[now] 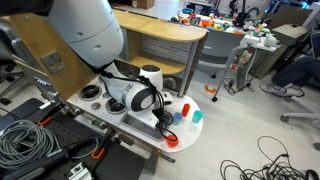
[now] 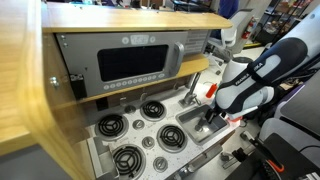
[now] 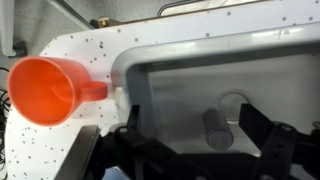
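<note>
My gripper is open above the grey sink [image 3: 170, 97], its dark fingers spread along the bottom of the wrist view. Nothing is seen held between them. A small dark grey cylinder [image 3: 217, 130] lies in the basin beside the round drain [image 3: 232, 105], in the gap between the fingers. Outside the sink's left wall in the wrist view, an orange mug [image 3: 45, 90] has its handle toward the basin. The same orange mug [image 1: 171, 140] is near the counter's front edge in exterior view 1. There the fingertips are too small and dark to make out.
Blue [image 1: 178, 118], red [image 1: 186, 107] and teal [image 1: 197, 117] cups stand on the white counter to the sink's right. Stove burners [image 1: 91, 93] are on the left. A microwave [image 2: 140, 65] sits behind the stove. Cables hang by the front edge.
</note>
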